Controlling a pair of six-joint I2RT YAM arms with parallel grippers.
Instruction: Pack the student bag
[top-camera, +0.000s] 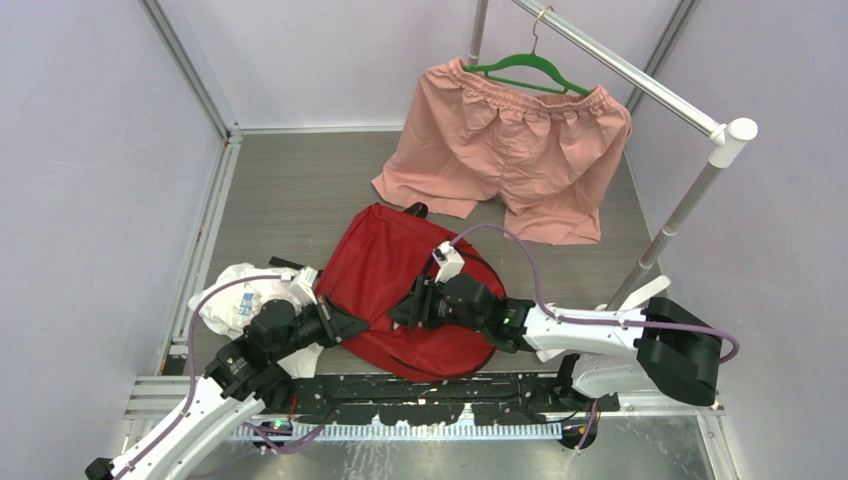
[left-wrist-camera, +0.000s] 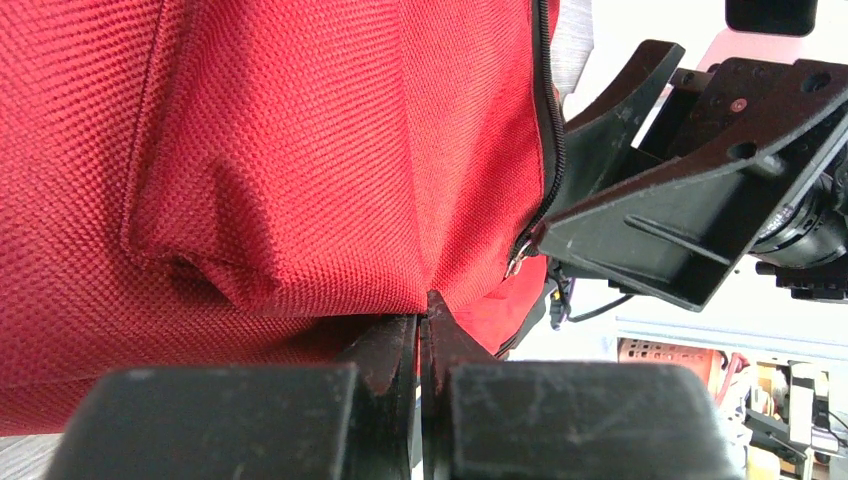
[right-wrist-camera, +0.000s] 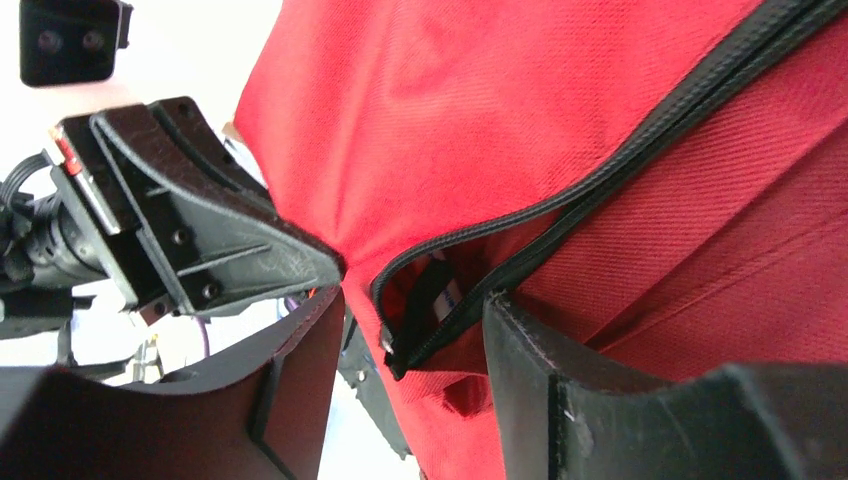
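The red bag (top-camera: 370, 255) lies flat at the front centre, a black zipper (right-wrist-camera: 640, 140) running along its opening. My left gripper (top-camera: 345, 328) is shut on the bag's red fabric at its near left part; in the left wrist view a fold (left-wrist-camera: 280, 220) of cloth ends right at the fingertips (left-wrist-camera: 428, 325). My right gripper (top-camera: 410, 312) stands open over the zipper, in the right wrist view its fingers either side of the zipper's end and metal pull (right-wrist-camera: 388, 340).
A white cloth (top-camera: 235, 300) lies left of the bag. Salmon shorts (top-camera: 500, 160) hang from a green hanger on a rack (top-camera: 680, 200) behind and right. Bare floor (top-camera: 280, 180) shows at the back left.
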